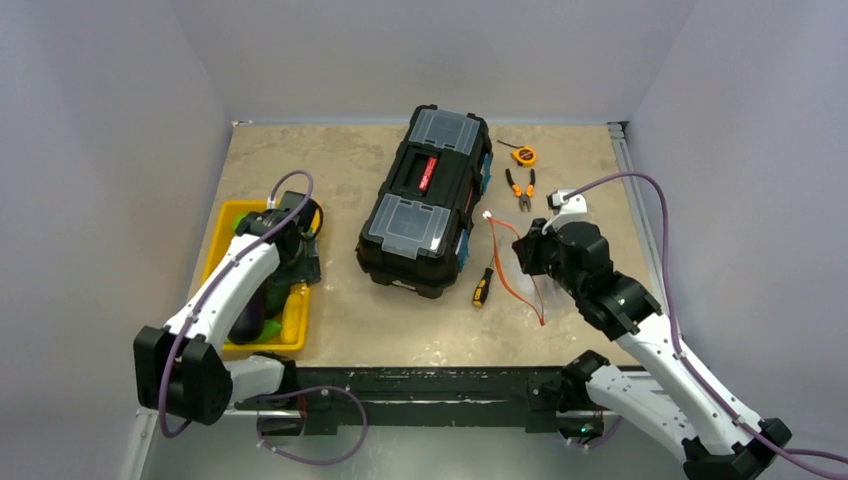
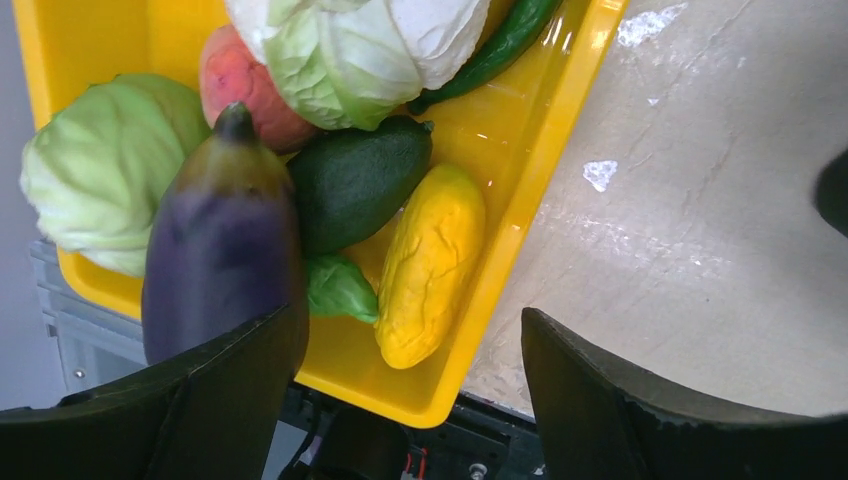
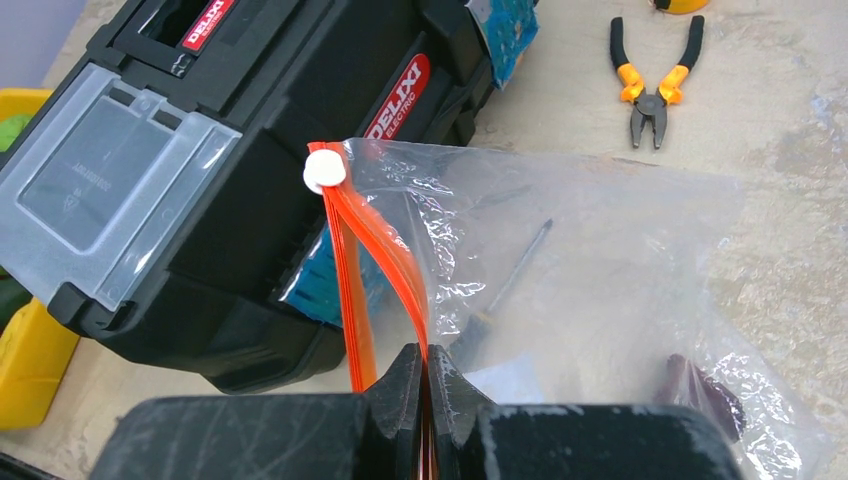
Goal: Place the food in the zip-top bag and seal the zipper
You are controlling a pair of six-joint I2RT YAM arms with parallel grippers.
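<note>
The clear zip top bag (image 3: 590,240) has an orange zipper (image 3: 350,290) with a white slider (image 3: 324,170). Its zipper edge runs between the fingertips of my right gripper, which is shut on it. A dark reddish item (image 3: 705,395) shows through the plastic. Over the yellow tray (image 2: 545,130), my left gripper has its fingers apart, with nothing gripped. In the tray's near part are a yellow food item (image 2: 430,270), a green avocado-like one (image 2: 360,185), a green pepper (image 2: 338,288) and an eggplant (image 2: 220,240), the last close by the left finger.
More food lies farther up the tray, including a cabbage (image 2: 115,170) and a peach (image 2: 250,90). A black toolbox (image 1: 425,200) stands between tray and bag. Pliers (image 1: 522,190), a tape measure (image 1: 524,156) and a screwdriver (image 1: 482,287) lie right of it.
</note>
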